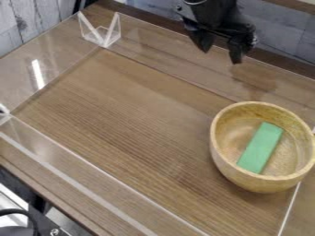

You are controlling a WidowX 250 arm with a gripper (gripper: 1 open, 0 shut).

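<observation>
The gripper (220, 41) is at the top centre-right of the camera view, a dark shape above the back of the wooden table (117, 134); its fingertips are hard to make out. A round tan bowl (229, 138) sits at the right front with a green block (259, 147) lying inside it, well apart from the gripper.
A small clear wire-like holder (101, 28) stands at the back left. The middle and left of the tabletop are otherwise clear. A dark round object (17, 223) is partly visible off the table's lower-left edge.
</observation>
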